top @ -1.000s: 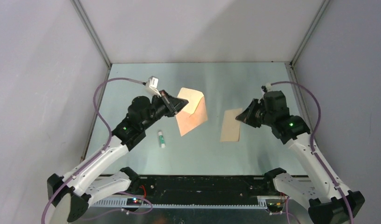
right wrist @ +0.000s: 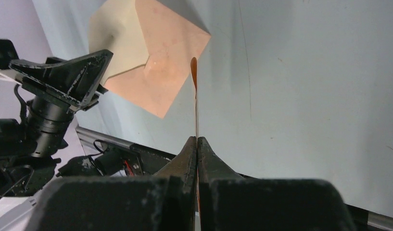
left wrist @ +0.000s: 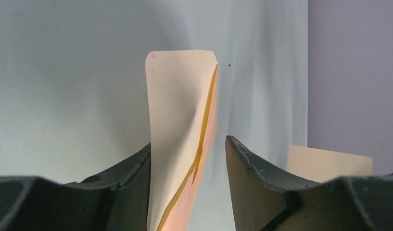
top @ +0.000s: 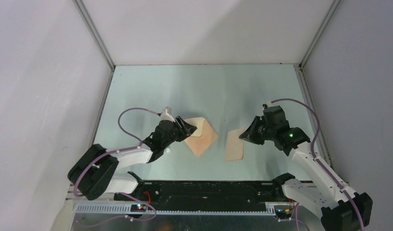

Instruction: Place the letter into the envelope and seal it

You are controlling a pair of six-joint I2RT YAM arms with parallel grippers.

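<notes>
The peach envelope lies left of the table's middle with its cream flap unfolded. Its flap stretches between the fingers of my left gripper, close to the left finger, with a clear gap to the right finger, so these fingers stand part open around it. My right gripper is shut on one edge of the tan letter, which hangs to the envelope's right. From the right wrist, the letter appears edge-on, a thin upright line above the pinched fingertips.
Just a tip of the glue stick shows beside the left gripper, the arm hiding most of it. The pale table is bare behind the papers. White walls stand at the sides and back.
My left gripper has lowered with the envelope and its fingers have parted. The right arm has come down and slightly left, bringing the letter with it. The glue stick has become mostly hidden.
</notes>
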